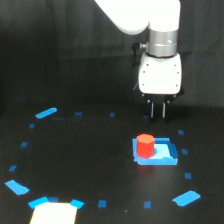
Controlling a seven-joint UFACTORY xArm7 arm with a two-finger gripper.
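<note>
A red block (145, 146) sits at the left part of a blue-edged square (168, 160) on the dark table. Whether that square is a shallow tray or a flat marking, I cannot tell. Above and behind the block hangs my gripper (158, 108), with its two thin dark fingers apart and nothing visible between them. Clear space shows between the fingertips and the block.
A pale, box-like object (52, 214) is cut off by the bottom edge at left. Blue tape strips (17, 187) and small blue marks dot the table. Its middle and left are otherwise clear.
</note>
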